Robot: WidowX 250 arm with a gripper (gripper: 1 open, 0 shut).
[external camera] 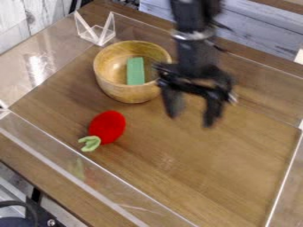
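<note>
My gripper point(196, 106) is in the upper middle of the camera view, blurred, hanging over the wooden table point(201, 177) right of a wooden bowl point(113, 82). A green block point(135, 71) sits inside the bowl. A red object with a green top point(106, 127), like a toy strawberry or radish, lies on the table at the lower left. The blur hides the fingers' exact shape, but nothing is between them.
A clear plastic piece point(95, 28) stands at the back left. The table's lower and right areas are free. Raised edges border the table.
</note>
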